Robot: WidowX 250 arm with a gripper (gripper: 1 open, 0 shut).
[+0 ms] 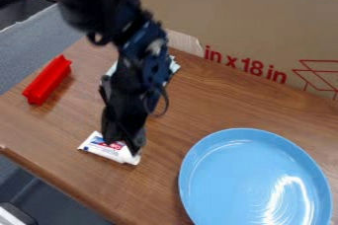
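My gripper (125,135) hangs low over a white toothpaste tube (103,148) with red and blue print, which lies on the wooden table left of a blue plate (255,182). The gripper's tips are at the tube's upper side; the fingers look closed, and I see nothing clearly held between them. The tube's right end is partly behind the gripper.
A red object (47,79) lies at the left. A cardboard sheet (231,22) stands along the back. The arm hides most of a pale cloth behind it. The table right of the arm, above the plate, is clear.
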